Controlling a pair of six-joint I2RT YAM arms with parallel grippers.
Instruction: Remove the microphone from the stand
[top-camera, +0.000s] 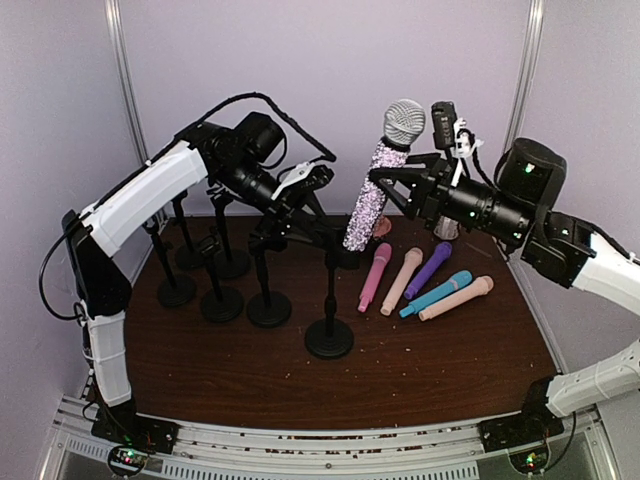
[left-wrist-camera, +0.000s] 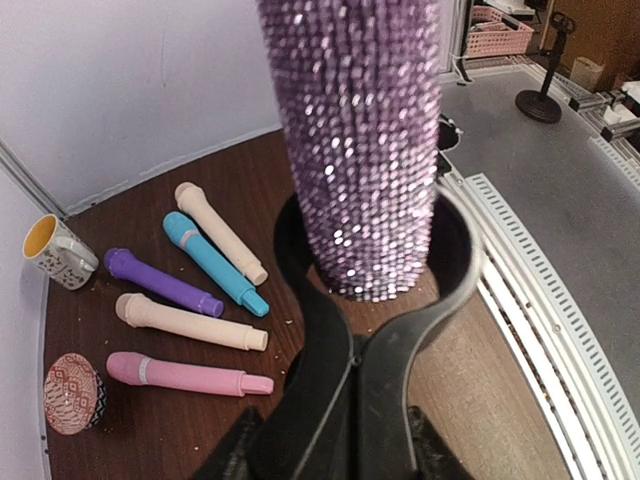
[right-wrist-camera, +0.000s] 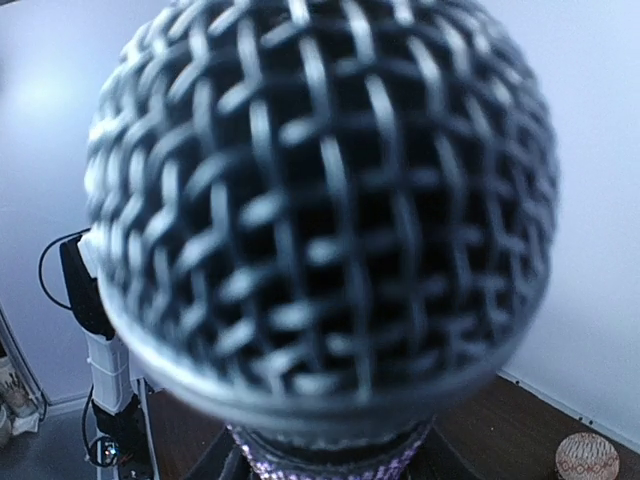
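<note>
A sparkly pink microphone (top-camera: 369, 200) with silver head is tilted up in my right gripper (top-camera: 395, 185), which is shut on it; its head (right-wrist-camera: 320, 200) fills the right wrist view. Its lower end (left-wrist-camera: 360, 240) hangs just above or within the top of the stand's black holder (left-wrist-camera: 455, 260), seen close in the left wrist view. The stand's round base (top-camera: 329, 338) is on the table. My left gripper (top-camera: 315, 225) is at the stand's upper part; whether its fingers are shut is hard to see.
Several spare black stands (top-camera: 222, 305) occupy the table's left. Several coloured microphones (top-camera: 430, 292), a patterned cup (left-wrist-camera: 72, 395) and a mug (left-wrist-camera: 60, 250) lie or stand on the right. The table front (top-camera: 420, 380) is clear.
</note>
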